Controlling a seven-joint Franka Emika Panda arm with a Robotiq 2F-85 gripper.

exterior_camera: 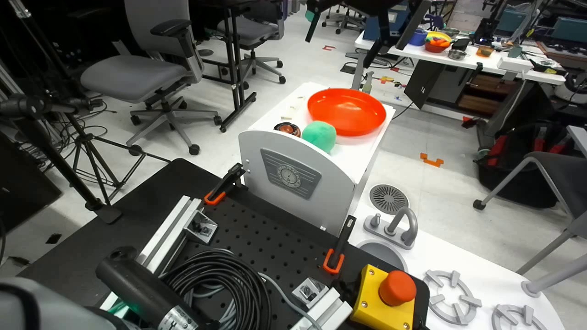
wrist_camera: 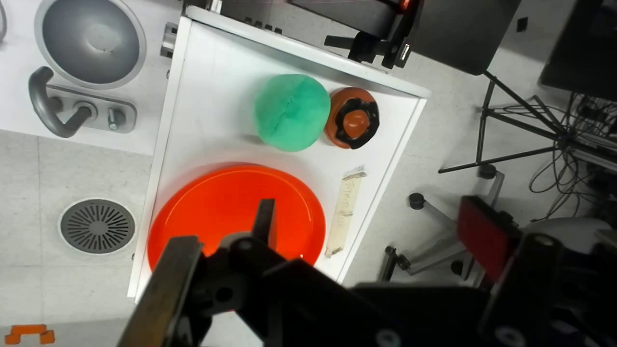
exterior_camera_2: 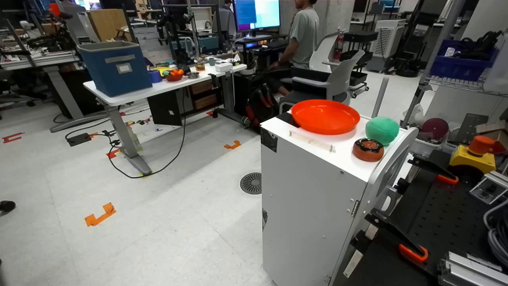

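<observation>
A wide, shallow orange-red dish [exterior_camera: 346, 112] rests at the far end of the white cabinet top. Nearer the upright grey panel sits a soft green ball [wrist_camera: 293, 113]. A brown round object with a black scalloped ring [wrist_camera: 354, 118] lies right beside the ball; an exterior view also shows the brown object [exterior_camera_2: 368, 149] by the ball [exterior_camera_2: 382, 130]. High above the cabinet, my gripper [exterior_camera: 343, 46] stands open with nothing between its fingers. In the wrist view, the gripper spreads wide, and its dark parts hide the lower part of the dish [wrist_camera: 240, 185].
A grey upright panel [exterior_camera: 297, 181] borders the cabinet's near end. Beside the cabinet, a toy counter carries a grey faucet [exterior_camera: 404, 222]. Masking tape [wrist_camera: 343, 214] is stuck to the top. White surface is bare on the counter side of the ball.
</observation>
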